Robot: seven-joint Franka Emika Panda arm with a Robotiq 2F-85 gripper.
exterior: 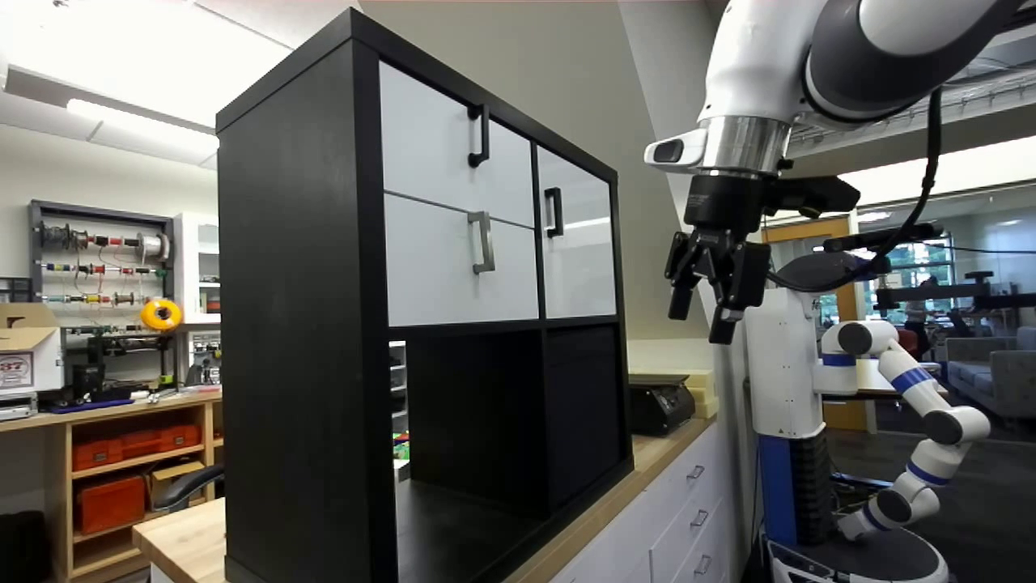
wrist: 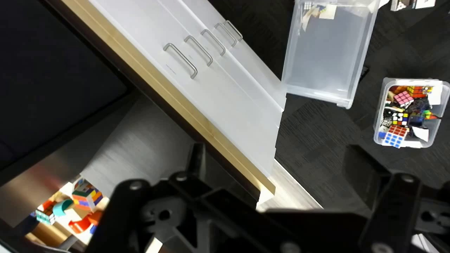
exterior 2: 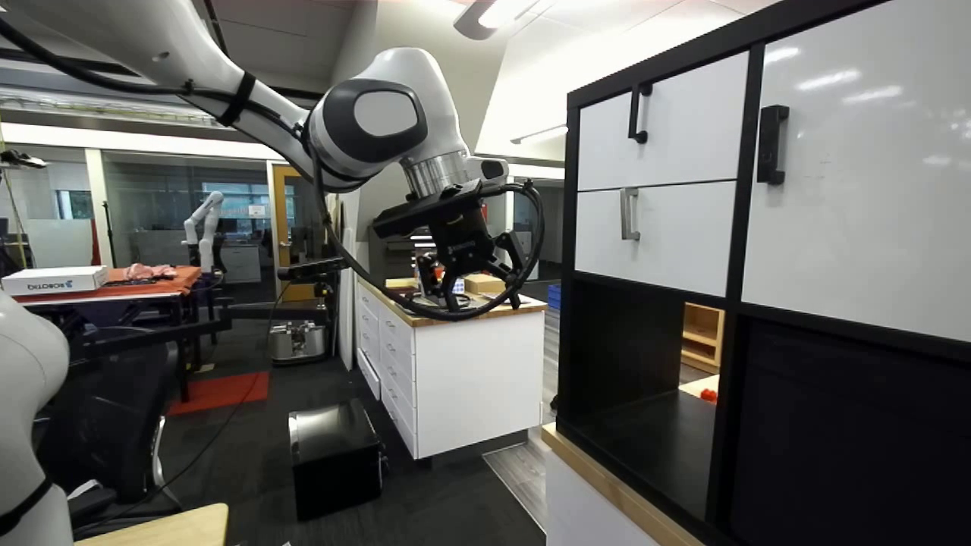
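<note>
My gripper (exterior: 697, 316) hangs in free air in front of the black shelf unit (exterior: 291, 291), its fingers spread and pointing downward. Nothing sits between those fingers in the wrist view, where a wide gap separates the left finger (wrist: 196, 162) from the right one. Closed white fronts fill the unit's upper half: a top drawer (exterior 2: 678, 136), a lower drawer (exterior 2: 678, 246) with a grey handle (exterior 2: 628, 214), and a larger door (exterior 2: 856, 218) with a black handle (exterior 2: 771, 145). The gripper touches none of them.
Below the fronts is an open compartment (exterior 2: 637, 437). The unit stands on a wooden-topped white cabinet (exterior: 622, 534) with several drawers. On the floor lie a clear bin (wrist: 327, 54) and a tub of puzzle cubes (wrist: 381, 126). A cable loops around the gripper.
</note>
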